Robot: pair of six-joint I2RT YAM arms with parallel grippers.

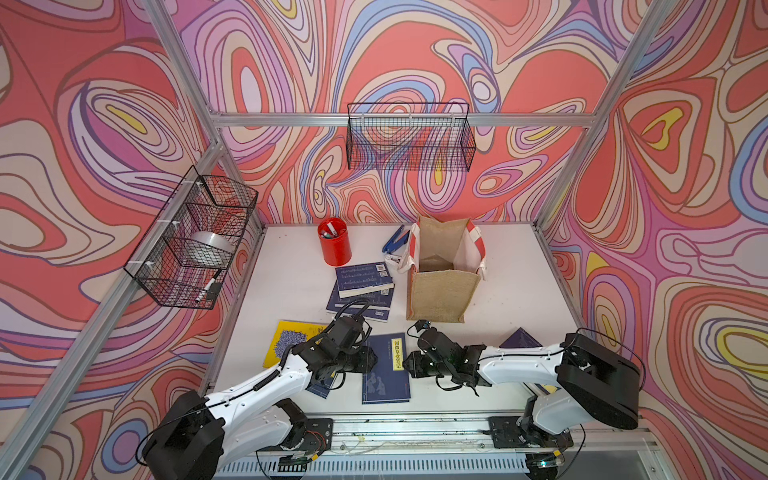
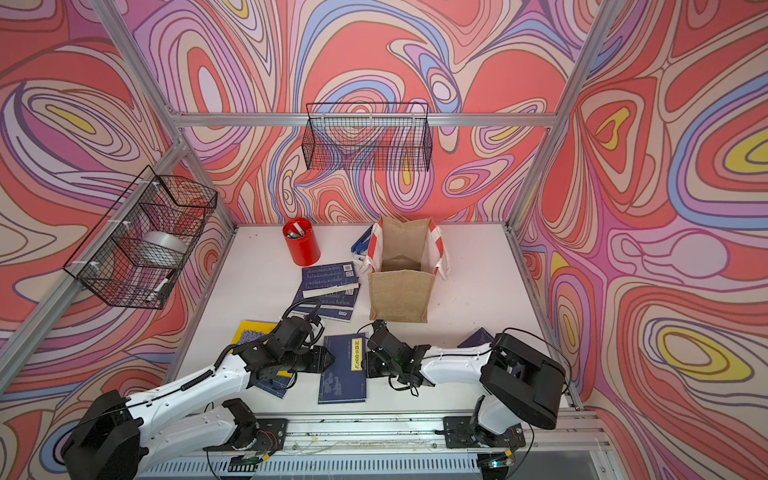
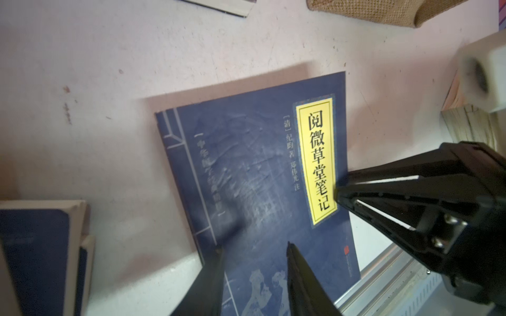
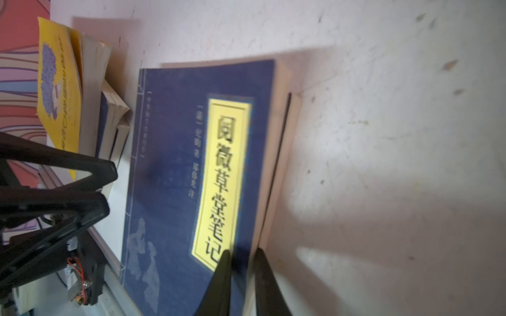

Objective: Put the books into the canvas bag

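A dark blue book (image 1: pixel 385 382) with a yellow title label lies flat at the table's front middle; in the right wrist view a second page edge shows beneath its cover (image 4: pixel 168 173). My left gripper is part open, its separated fingertips over the book's left part. At the right edge stands my right gripper, its fingertips a narrow gap apart, one over the cover and one by the page edge; whether they touch is unclear. The canvas bag (image 1: pixel 438 297) stands upright behind, its top open.
More blue books (image 1: pixel 364 277) are stacked left of the bag. A yellow book (image 1: pixel 280 340) lies by my left arm, and another dark book (image 1: pixel 520 338) behind my right arm. A red cup (image 1: pixel 336 249) stands at the back. Right of the bag the table is clear.
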